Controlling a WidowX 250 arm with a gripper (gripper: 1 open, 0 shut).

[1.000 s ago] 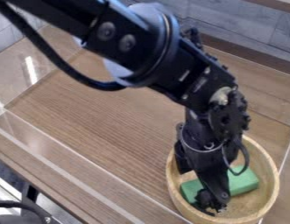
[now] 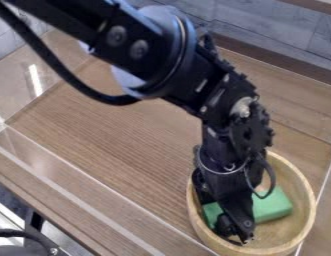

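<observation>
My black gripper (image 2: 229,215) reaches down into a light wooden bowl (image 2: 297,182) at the lower right of the camera view. A green block (image 2: 268,204) lies in the bowl, partly hidden behind the gripper. The fingertips are down at the block's left part and look closed on it, though the contact is mostly hidden by the fingers.
The wooden table (image 2: 114,140) is clear to the left of the bowl. A pale wall (image 2: 268,30) runs along the back. The table's front left edge has a dark frame and cable below it.
My gripper has shifted slightly to the left and its wrist has turned a little. The green block and bowl look almost unmoved.
</observation>
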